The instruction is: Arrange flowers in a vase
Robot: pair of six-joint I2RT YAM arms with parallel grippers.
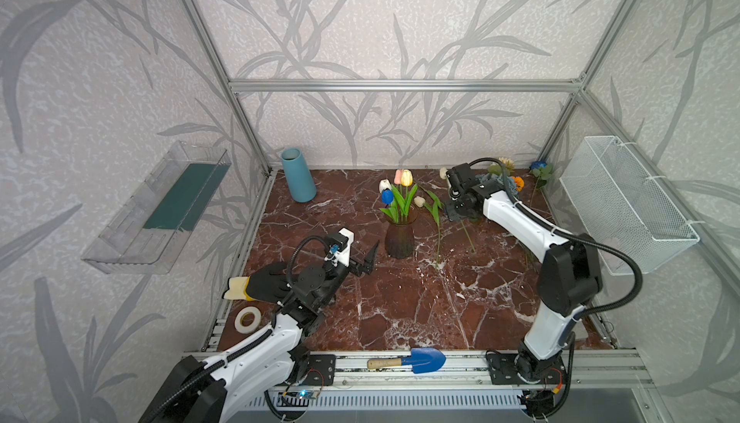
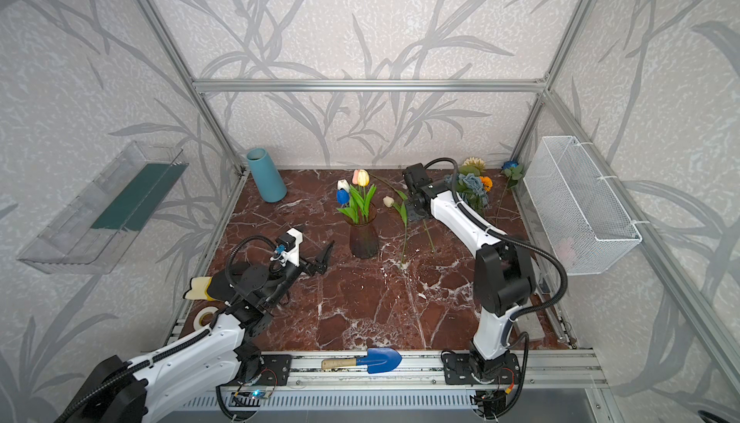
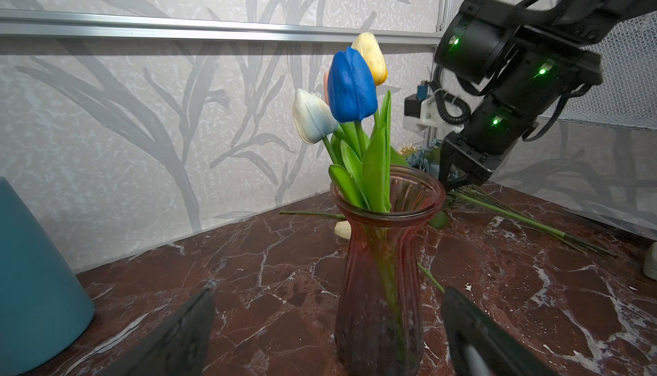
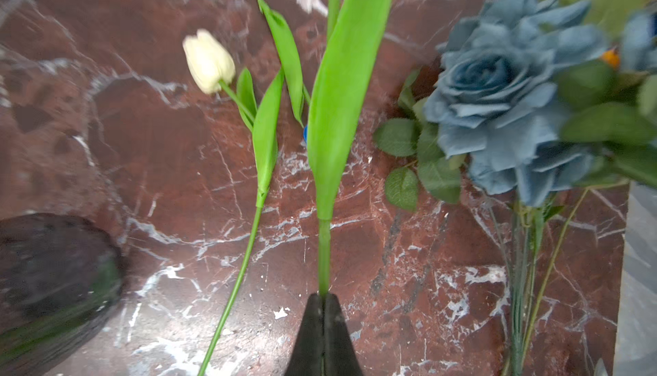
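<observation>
A tinted glass vase [image 3: 376, 287] holds several tulips, among them a blue tulip [image 3: 350, 81], mid-table. Right of it, in the right wrist view, my right gripper is shut on a green tulip stem [image 4: 324, 252], above the table; its bloom is out of frame. A white tulip [image 4: 205, 61] lies on the table to its left. Blue roses [image 4: 492, 109] lie at the right. My left gripper [image 1: 364, 259] stands open left of the vase, nothing between its fingers.
A teal vase [image 1: 299, 180] stands back left. A glove [image 1: 258, 286], tape roll [image 1: 247, 330] and blue trowel [image 1: 424, 360] lie around the left and front. Wire baskets [image 1: 628, 199] hang on the side walls. The front middle of the table is clear.
</observation>
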